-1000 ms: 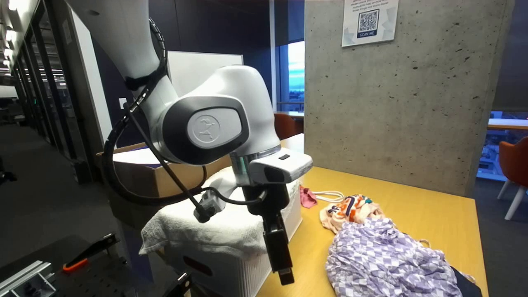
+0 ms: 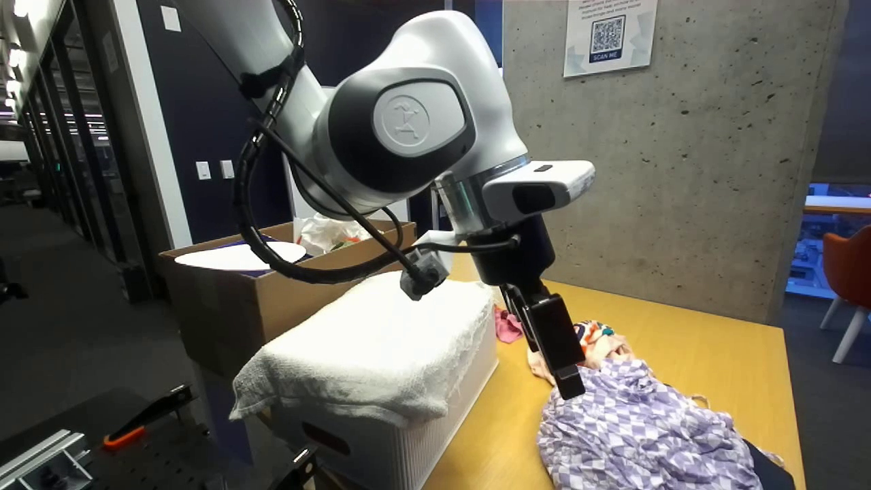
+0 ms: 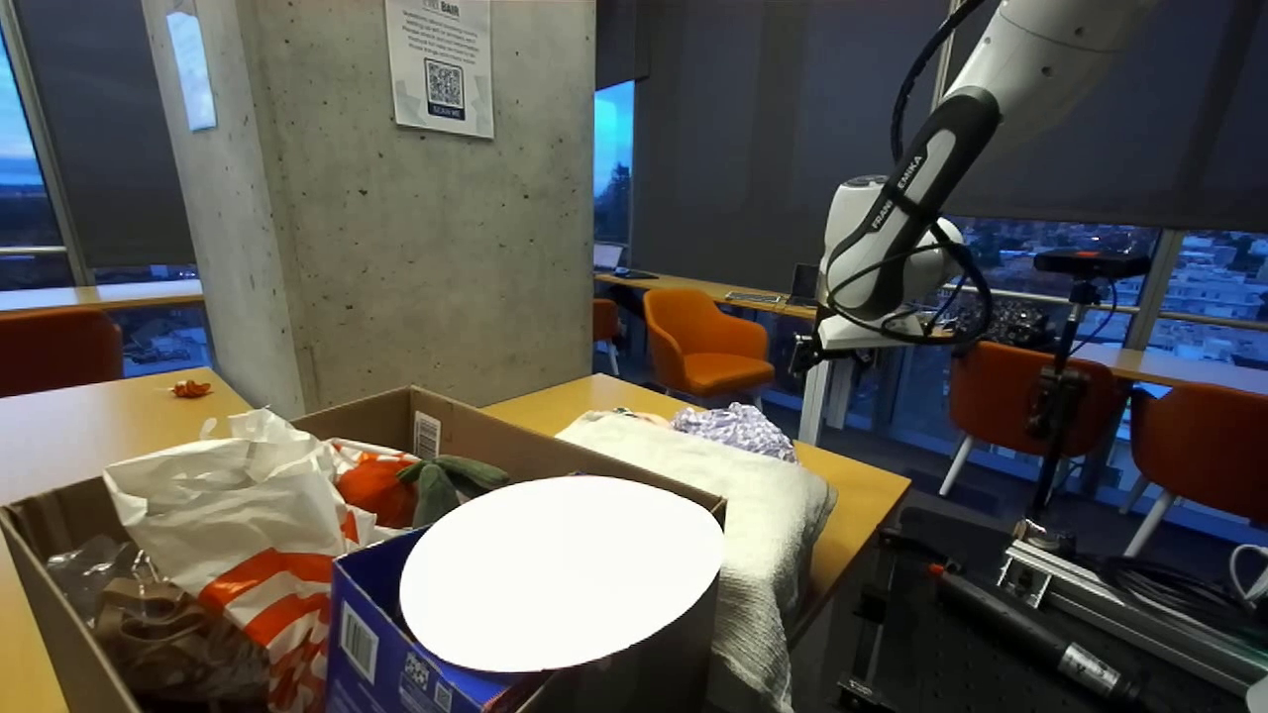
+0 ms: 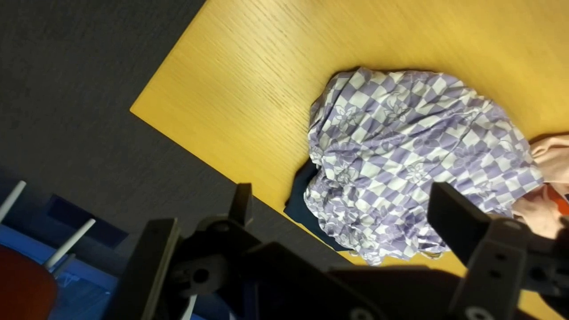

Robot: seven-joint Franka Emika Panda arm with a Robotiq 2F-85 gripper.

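A crumpled purple-and-white checked cloth [image 4: 416, 154] lies on the wooden table [image 4: 234, 90], close to its edge. In the wrist view my gripper stands open, its two dark fingers wide apart with nothing held between them. Seen from exterior view 1, the gripper [image 2: 569, 384] hangs over the near-left side of the checked cloth [image 2: 645, 433], apparently above it. Beside that cloth lies a peach patterned cloth [image 2: 608, 347], partly hidden by the gripper. Dark fabric [image 4: 306, 208] sticks out from under the checked cloth.
A white towel [image 2: 367, 343] drapes over a white bin [image 2: 457, 416] left of the cloths. Behind it stands a cardboard box [image 2: 212, 302] holding bags. A small pink cloth [image 2: 507, 325] sits near the bin. The table's far right side [image 2: 735, 359] is bare.
My arm has risen and swung right, carrying the gripper from beside the bin to over the checked cloth. The cloths, towel and boxes look unmoved.
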